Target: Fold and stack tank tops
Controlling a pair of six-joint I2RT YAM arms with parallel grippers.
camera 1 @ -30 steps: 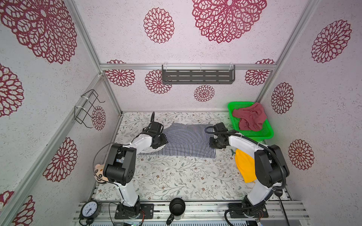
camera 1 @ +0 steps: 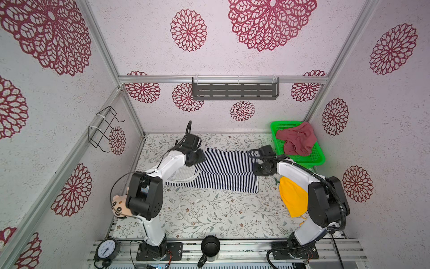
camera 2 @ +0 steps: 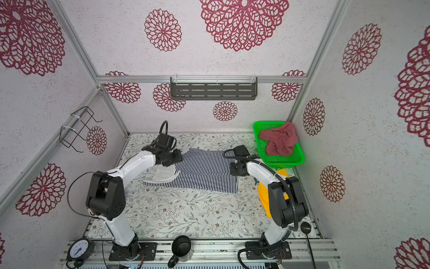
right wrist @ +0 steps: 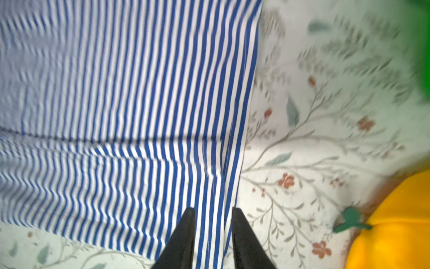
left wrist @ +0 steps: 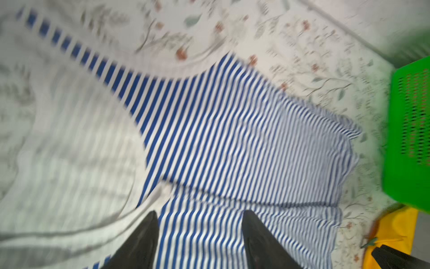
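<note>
A blue-and-white striped tank top (camera 1: pixel 226 161) lies spread on the floral table (camera 1: pixel 215 215), with a lengthwise crease across its middle and a pale trimmed part at its left end. My left gripper hovers above the left portion, fingers apart; its wrist view is blurred. My right gripper is over the right edge near that crease, fingers parted, with striped cloth visible below and between them.
A green basket (camera 1: pixel 318 150) holding a maroon cloth (camera 1: pixel 295 136) stands at back right. A yellow item (camera 1: pixel 291 197) lies beside the right arm. The front middle of the table is clear.
The left gripper has moved backward and up from the cloth since about a second ago. The tank top's front edge sits a little nearer the front.
</note>
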